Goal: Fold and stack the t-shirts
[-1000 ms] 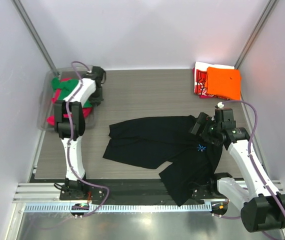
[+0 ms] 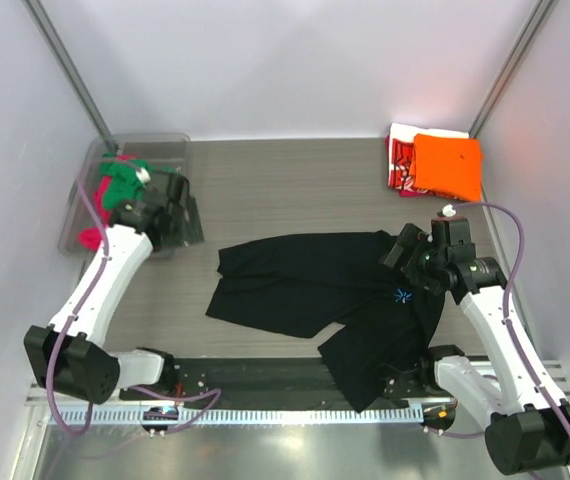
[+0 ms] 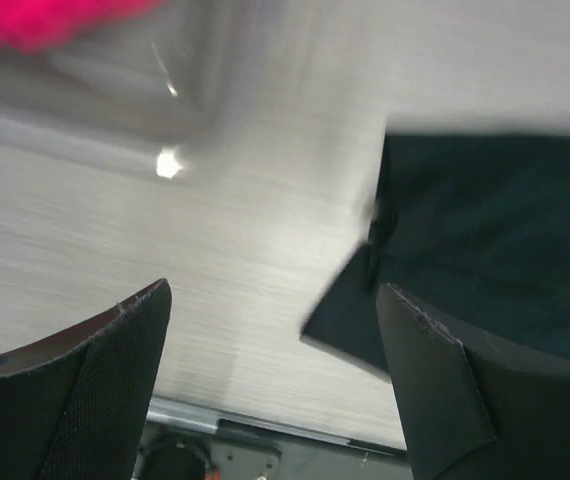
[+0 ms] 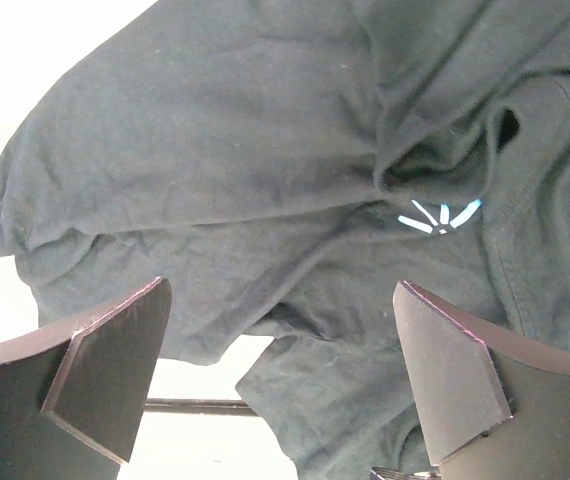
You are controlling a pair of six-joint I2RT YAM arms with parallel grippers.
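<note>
A black t-shirt (image 2: 305,275) lies crumpled across the middle and right of the table, one part hanging over the front edge. Its small blue print (image 4: 443,218) shows in the right wrist view. Above the shirt's right part, my right gripper (image 2: 397,250) stands open, nothing held between its fingers. My left gripper (image 2: 187,222), blurred, is open and empty beside the clear bin's right side, left of the shirt. In the left wrist view the shirt's near end (image 3: 365,310) appears beyond the right finger. Folded shirts, an orange one (image 2: 447,167) uppermost, form a stack at the back right.
A clear plastic bin (image 2: 70,235) at the back left holds green and red cloth (image 2: 120,185). Bare table (image 2: 285,185) stretches between bin and stack. Walls close in both sides and the back.
The left arm has swung out of the area over the bin, its gripper now lower and nearer the black shirt, its elbow out to the left. Shirt and right gripper look almost unmoved.
</note>
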